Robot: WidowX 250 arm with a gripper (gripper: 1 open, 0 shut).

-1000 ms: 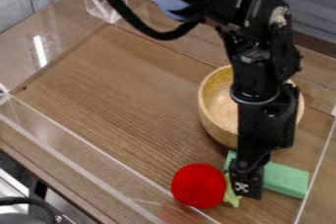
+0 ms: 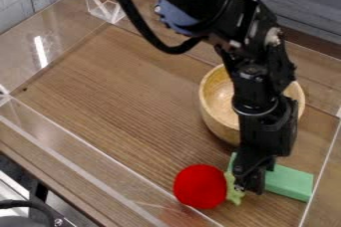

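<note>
The black arm comes down from the top to its gripper [image 2: 248, 179] low on the right, over a small yellow-green piece [image 2: 234, 193] between a red round object [image 2: 198, 186] and a green block [image 2: 285, 181]. A pale yellow bowl [image 2: 216, 94] stands behind the arm, partly hidden by it. The fingertips are dark and small, so how far apart they are, and whether anything is between them, is unclear.
Bare wooden table [image 2: 107, 102] fills the left and middle. Its edge runs along the lower left, with cables beyond. A clear plastic item [image 2: 104, 2] lies at the top left.
The gripper has shifted slightly but is still beside the red object, in about the same place as a second ago.
</note>
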